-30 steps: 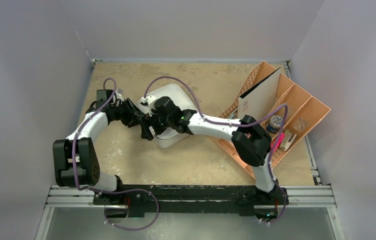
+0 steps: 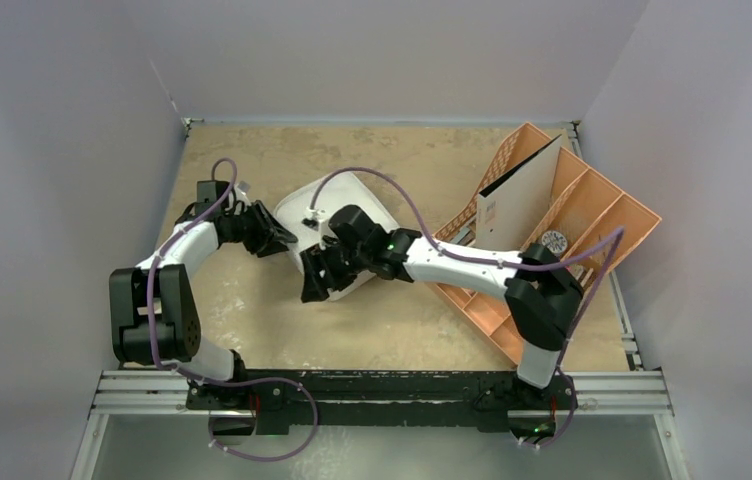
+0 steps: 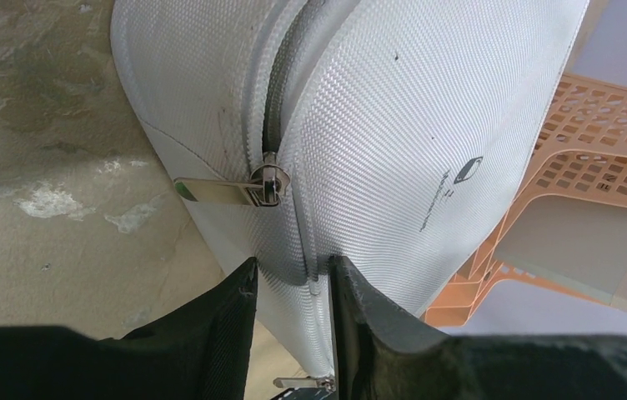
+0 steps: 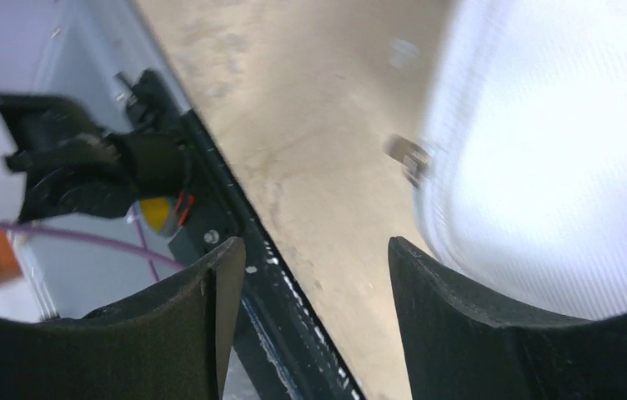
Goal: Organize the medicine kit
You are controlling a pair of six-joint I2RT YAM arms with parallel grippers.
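The white zipped medicine bag lies left of the table's centre. In the left wrist view, its zipper pull shows at the seam. My left gripper is at the bag's left edge, fingers part open, with the bag's zipped edge at or between the tips; contact is unclear. My right gripper stands open over the bag's lower edge, nothing between its fingers; its view is blurred, with a second pull on the bag's edge.
An orange compartment organiser fills the right side, holding a white board, a round tin and other items, partly hidden by my right arm. Bare table shows behind and in front of the bag. Walls enclose the back and sides.
My right gripper has moved right and toward the table's front, its arm's elbow shifting right too. My left arm has hardly moved.
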